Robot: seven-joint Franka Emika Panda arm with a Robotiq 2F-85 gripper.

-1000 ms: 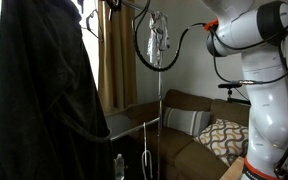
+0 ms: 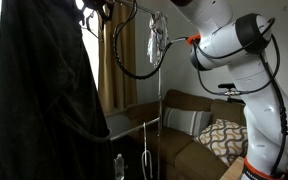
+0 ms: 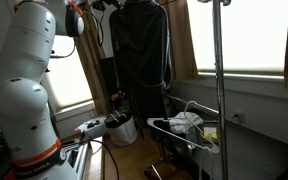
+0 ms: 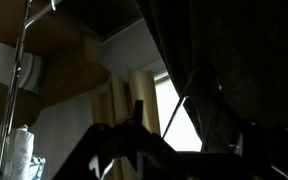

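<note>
A long black garment [image 2: 46, 100] hangs down the left side of exterior view 1. In exterior view 2 the same dark cloth [image 3: 141, 50] hangs near the window, its top running out of the frame. At the top edge of exterior view 1, my gripper [image 2: 96, 8] is close to the garment's upper right side. Dark cloth [image 4: 229, 60] fills the upper right of the wrist view, beyond the gripper. The gripper's fingers are nearly black against it, so what lies between them is hidden in shadow.
A metal rack pole [image 3: 220, 90] stands upright, with white items [image 2: 158, 38] hanging near its top. Behind it is a brown sofa [image 2: 189, 155] with a patterned cushion [image 2: 226, 138]. A white bin [image 3: 125, 130] sits on the floor below the garment.
In exterior view 1 the arm's upper links and cable have shifted left, bringing the gripper nearer the garment's top. The garment hangs almost the same.
</note>
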